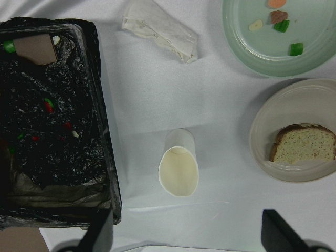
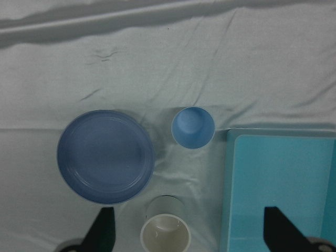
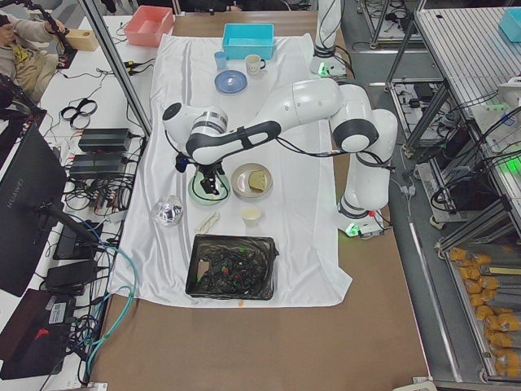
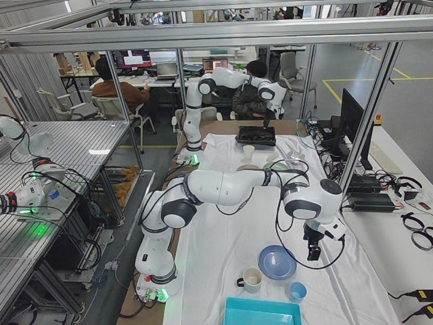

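Observation:
My left gripper hovers open over a white cup [image 1: 178,168], with a black-lined tray [image 1: 107,157] to its left and a beige plate [image 1: 262,157] holding a bread slice [image 1: 303,144] to its right. A green plate [image 1: 241,44] carries several small food pieces; a crumpled tissue [image 1: 160,31] lies nearby. My right gripper is open above a white mug [image 2: 165,226], a blue plate [image 2: 105,157], a blue cup [image 2: 192,126] and a cyan bin [image 2: 278,178].
A white cloth [image 3: 301,261] covers the table. A foil item [image 3: 168,210] lies left of the green plate. Monitors and cables line one side table; a red bin [image 3: 151,24] stands at its far end.

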